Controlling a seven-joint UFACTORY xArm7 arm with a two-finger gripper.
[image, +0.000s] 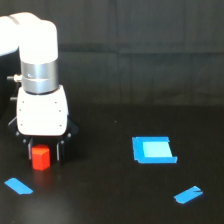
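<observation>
A small red cube (40, 157) rests on the dark table at the left of the camera view. My gripper (44, 152) is lowered over it from above, its thin dark fingers pointing down on either side. A gap shows between the cube and the right-hand finger (58, 150). On the left, the finger is close to the cube, and whether it touches is hard to make out against the dark background. The fingers look open.
To the right lies a pale square outlined with blue tape (155, 150). One blue tape strip (18, 186) is at the front left, another strip (188, 194) at the front right. The dark table between them is clear.
</observation>
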